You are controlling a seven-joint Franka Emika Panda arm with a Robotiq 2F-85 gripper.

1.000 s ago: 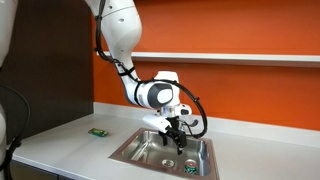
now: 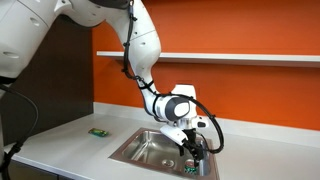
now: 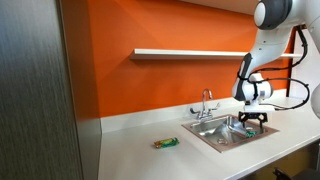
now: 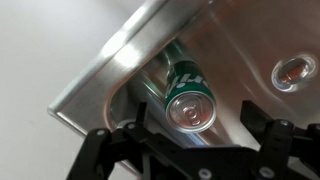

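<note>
A green drink can sits in the steel sink point(image 4: 236, 50), its round pale end facing my wrist camera. My open gripper is above that end, with one dark finger on either side and a gap showing on both sides. In exterior view 1 the gripper point(image 2: 187, 151) points down over the right part of the sink point(image 2: 150, 149). A bit of green from the can shows just below it. Exterior view 2 has the gripper point(image 3: 254, 123) over the sink's right end, near a small green patch.
On the left counter lies a green and yellow packet point(image 2: 98, 132). A faucet point(image 3: 207, 96) rises behind the sink, and a white shelf point(image 3: 200, 52) runs along the orange wall. The sink's drain point(image 4: 293, 71) is clear of the can. Much of the counter point(image 3: 130, 168) is bare.
In exterior view 1 the arm and gripper have shifted to the right, coming over the green soda can. The packet on the counter has stayed put.
</note>
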